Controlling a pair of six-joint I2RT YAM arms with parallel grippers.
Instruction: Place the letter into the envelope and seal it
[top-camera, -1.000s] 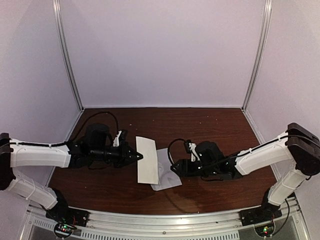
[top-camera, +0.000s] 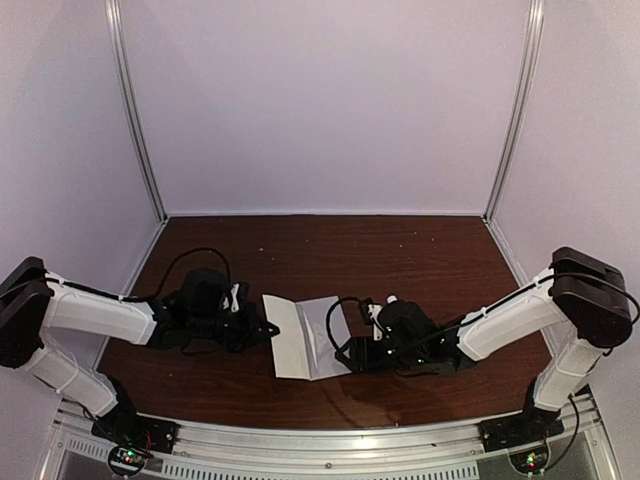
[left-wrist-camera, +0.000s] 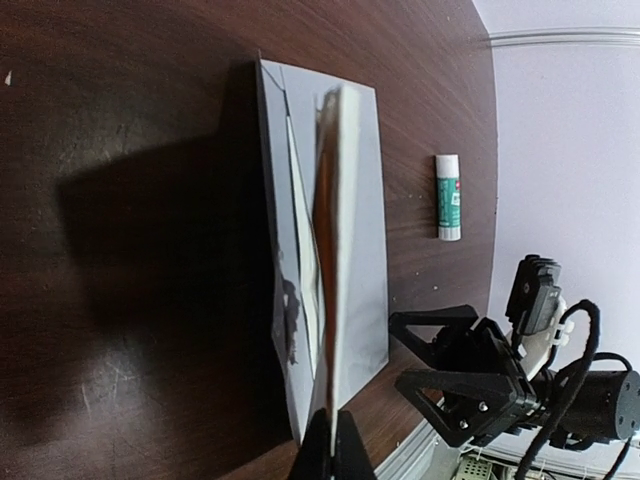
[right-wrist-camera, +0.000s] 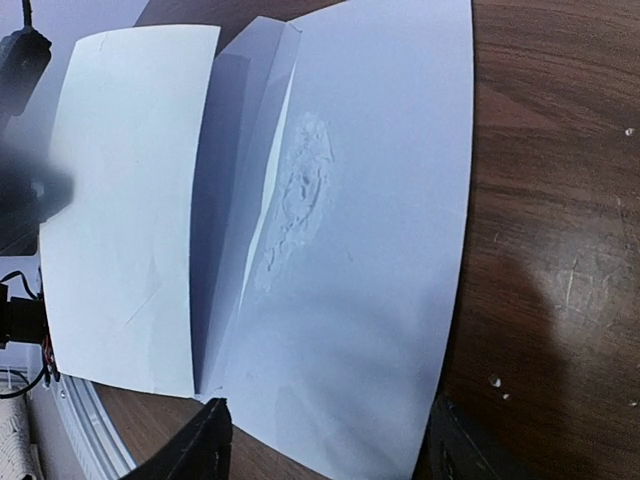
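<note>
The cream folded letter (top-camera: 288, 335) stands at the left of the envelope (top-camera: 326, 340), seen edge-on (left-wrist-camera: 345, 180) in the left wrist view. My left gripper (top-camera: 268, 330) is shut on it. The pale envelope (right-wrist-camera: 370, 230) lies flat, with a narrow opening along its left side and a wrinkled patch beside that. My right gripper is at the envelope's near right end, its fingers (right-wrist-camera: 205, 440) apart over that edge; whether paper lies between them is unclear.
A glue stick (left-wrist-camera: 448, 200) lies on the table beyond the envelope, as seen in the left wrist view. The dark wood table (top-camera: 330, 250) is clear at the back.
My left gripper has moved down and slightly left with the letter, baring more of the envelope's left part. The right gripper has shifted slightly left.
</note>
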